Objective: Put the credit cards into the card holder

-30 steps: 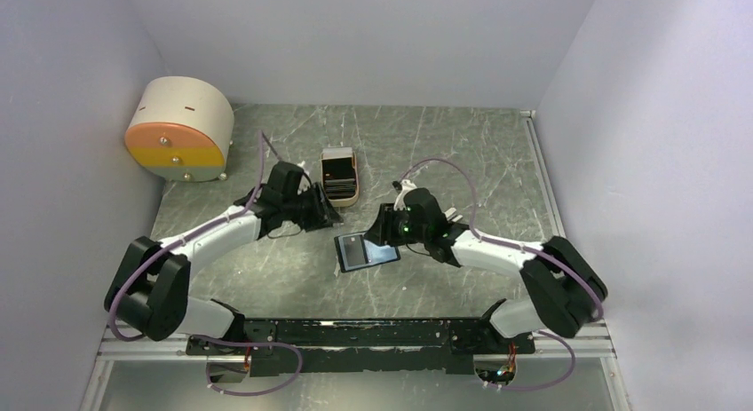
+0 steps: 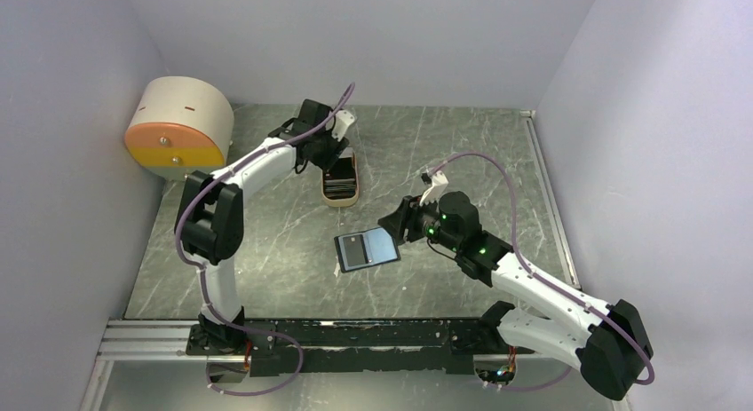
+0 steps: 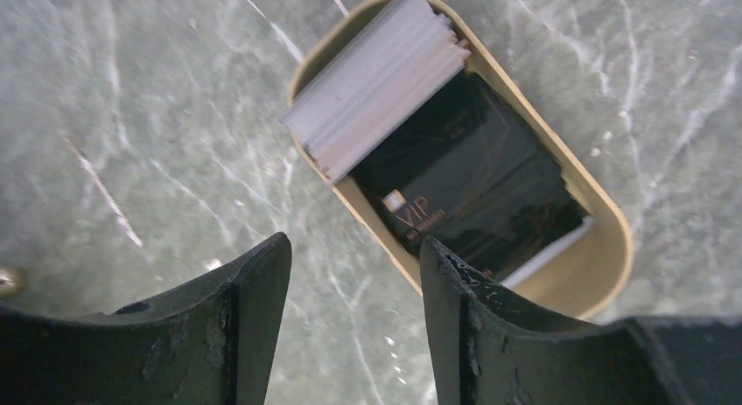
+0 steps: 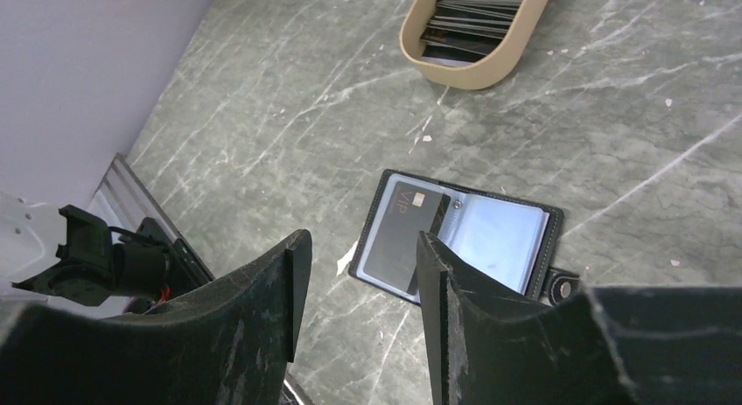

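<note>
A tan box (image 2: 339,201) holds a stack of dark cards (image 3: 464,169) and lighter cards (image 3: 372,77) at one end. My left gripper is open over it, nothing between its fingers. The open card holder (image 2: 351,251) lies on the table in front of the box, with a grey VIP card (image 4: 398,232) in one side and a light blue other side. My right gripper hangs above and right of the holder, open with nothing between its fingers.
A cream cabinet (image 2: 182,114) with orange and yellow fronts stands at the back left. The table (image 2: 471,145) is clear at the back right and front left. Grey walls surround it.
My left gripper has moved back from near the holder to over the box. My right gripper has drawn right, away from the holder.
</note>
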